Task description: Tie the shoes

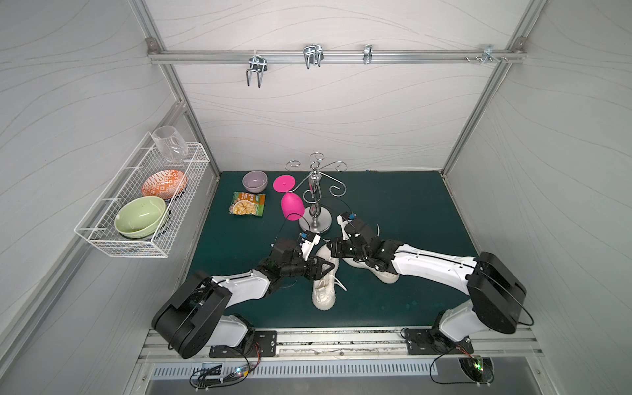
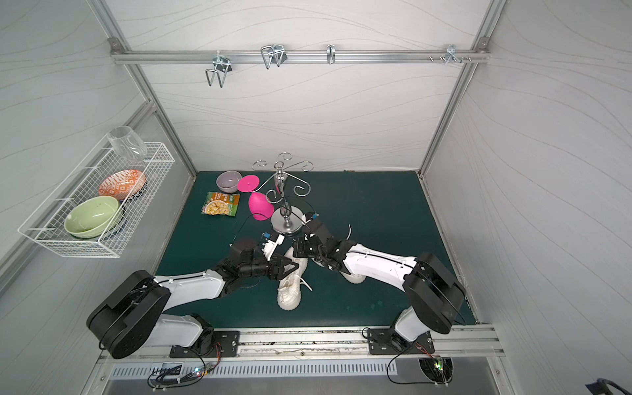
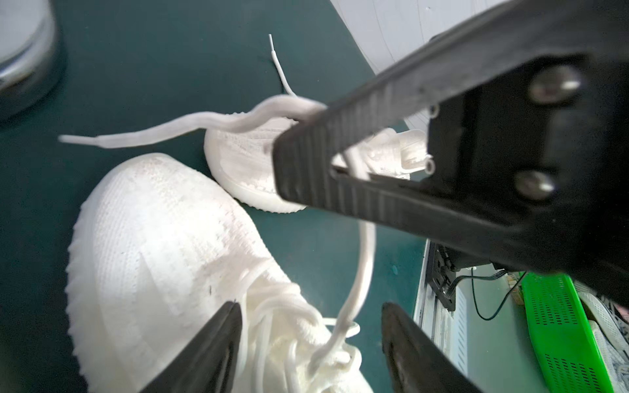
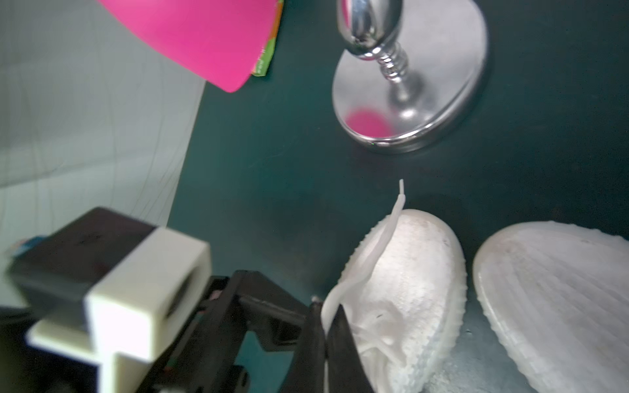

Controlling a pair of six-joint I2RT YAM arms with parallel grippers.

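Two white shoes lie on the dark green table: the near shoe toe-first to the back, the other shoe to its right, partly covered by my right arm. In the left wrist view, my left gripper stands part open over the near shoe's laced opening, with loops of lace seen between its fingers. My right gripper is shut on a white shoelace, whose free end sticks out past the fingertips. From that grip the lace runs down to the near shoe.
Behind the shoes stands a metal stand with a round silver base. Pink cup, food packet and purple bowl are at the back left. A wire basket hangs on the left wall. Back right table is clear.
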